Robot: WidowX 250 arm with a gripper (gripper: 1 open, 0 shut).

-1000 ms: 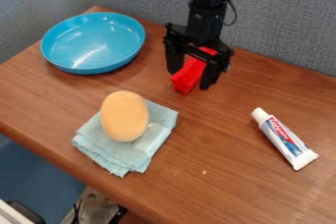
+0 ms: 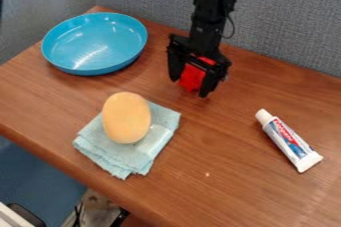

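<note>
My black gripper (image 2: 189,72) is lowered around a red object (image 2: 200,74) at the back middle of the table, its fingers on either side of it. The object is partly hidden behind the gripper, and I cannot tell whether the fingers press on it.
A blue plate (image 2: 94,42) sits at the back left. A yellow oval object (image 2: 127,117) rests on a folded light-blue cloth (image 2: 103,149) at the front left. A toothpaste tube (image 2: 288,139) lies at the right. Bare wood (image 2: 200,181) fills the front middle.
The gripper has shifted slightly left, and the red object is now more hidden behind it, with less of it showing below the fingers.
</note>
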